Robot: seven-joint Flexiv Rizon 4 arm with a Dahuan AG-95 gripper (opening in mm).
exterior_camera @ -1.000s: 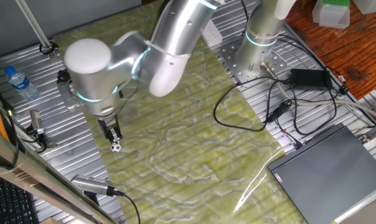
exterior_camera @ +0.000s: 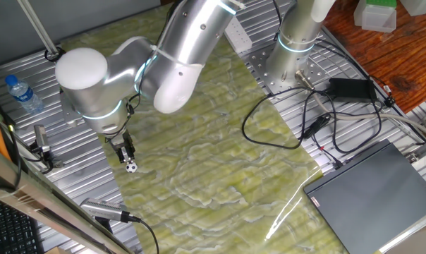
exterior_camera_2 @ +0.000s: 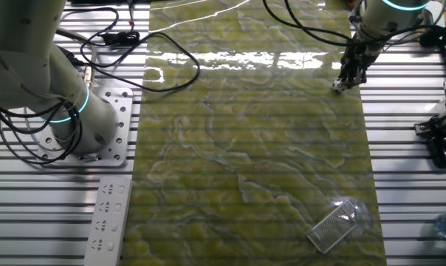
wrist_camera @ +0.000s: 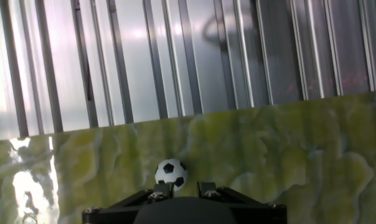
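Note:
A small black-and-white football-patterned ball (exterior_camera: 131, 168) (wrist_camera: 171, 172) rests on the green marbled mat (exterior_camera: 199, 162), close to the mat's edge. My gripper (exterior_camera: 128, 154) is right beside and over it. In the wrist view, my gripper is open with a gap between its two black fingertips. The ball shows just beyond the left fingertip, off-centre from the gap, and that finger covers its lower edge. Exterior view 2 has the ball (exterior_camera_2: 337, 86) partly visible at the tip of the dark gripper; whether they touch I cannot tell.
A flat grater-like item (exterior_camera_2: 332, 225) lies on the mat, far from the ball. Off the mat are a water bottle (exterior_camera: 24, 94) and a metallic device on a stand (exterior_camera: 104, 209), while a laptop (exterior_camera: 375, 197) and loose black cables (exterior_camera: 280, 144) lie partly over it. Most of the mat is clear.
The arm's wrist swung left in exterior view 1, while the gripper's tilt changed near the ball. The ball has stayed in about the same place.

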